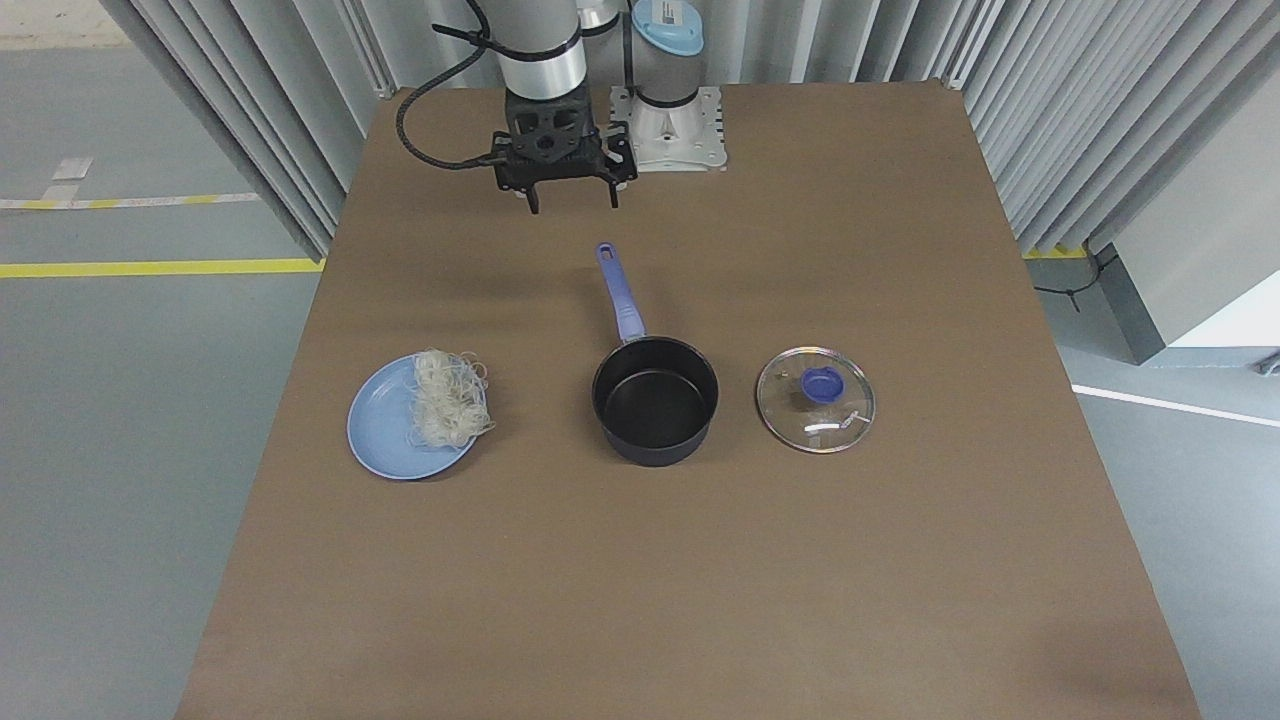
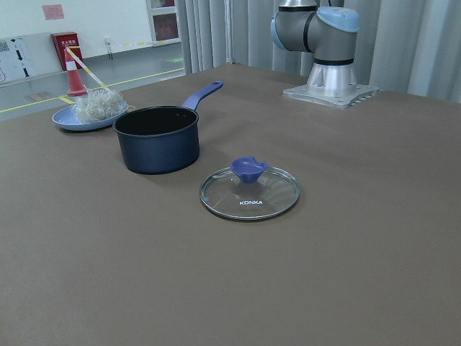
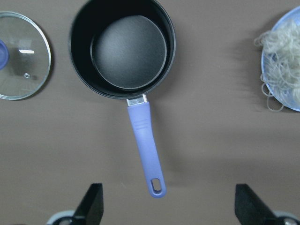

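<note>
A black saucepan [image 1: 654, 401] with a blue handle [image 3: 146, 140] stands mid-table, handle toward the robot. Right of it in the front view lies a glass lid [image 2: 249, 197] with a blue knob [image 1: 822, 384]. To its left, a blue plate [image 1: 381, 425] holds tangled white noodles [image 1: 451, 398]. My gripper [image 1: 572, 200] is raised at the back of the table, behind the pan; in the wrist view its two fingers [image 3: 91, 206] are wide apart with nothing between them, the handle's end just beyond them.
The robot base [image 2: 331, 94] stands at the back edge of the table. The near half and the right side of the brown table [image 1: 684, 576] are clear.
</note>
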